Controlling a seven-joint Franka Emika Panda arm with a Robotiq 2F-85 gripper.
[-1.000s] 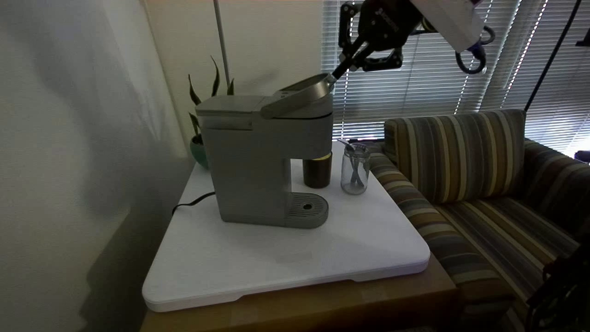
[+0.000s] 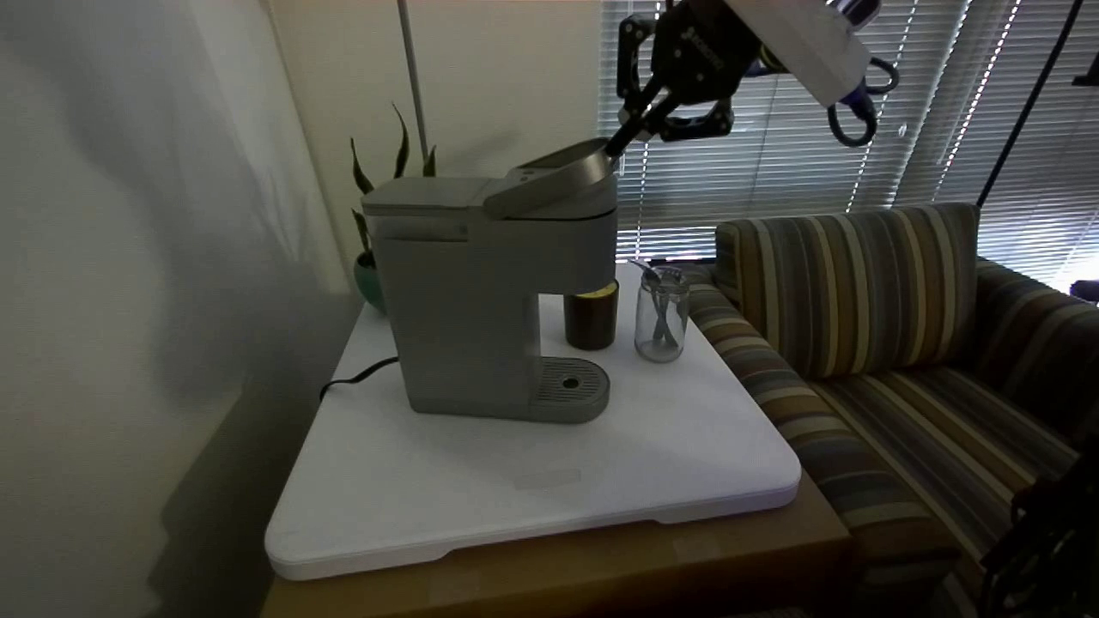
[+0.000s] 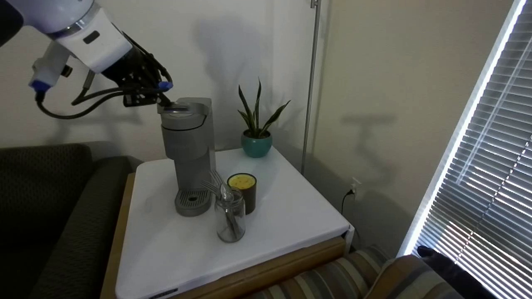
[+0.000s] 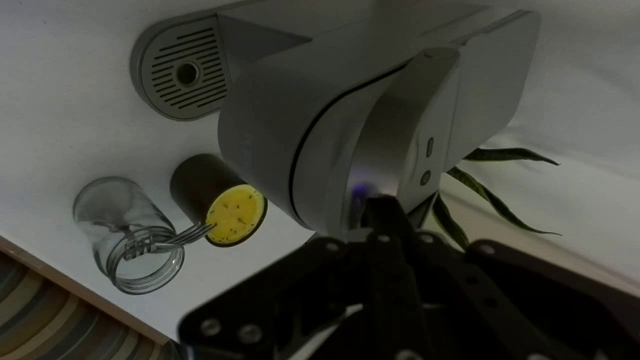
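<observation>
A grey pod coffee maker [image 2: 464, 299] stands upright on the white tabletop, its lid down. The silver handle [image 2: 556, 180] curves round the front of that lid. My gripper [image 2: 615, 150] comes down at a slant from the upper right, shut, its fingertips at the front edge of the handle. In the wrist view the dark fingers [image 4: 387, 216] meet the silver band beside the button panel [image 4: 427, 159]. Nothing shows between them. Whether the tips press on the handle or only lie against it, I cannot tell.
A glass jar [image 3: 230, 219] with forks and a dark cup with a yellow top [image 3: 242, 182] stand beside the machine. Behind is a plant in a teal pot [image 3: 257, 144]. The white tabletop [image 2: 494, 494] is clear in front; a striped armchair [image 2: 855, 299] adjoins it.
My arm and gripper have shifted slightly left and down in exterior view 1, with the fingertips still at the handle's front. The coffee maker has moved a hair to the left.
</observation>
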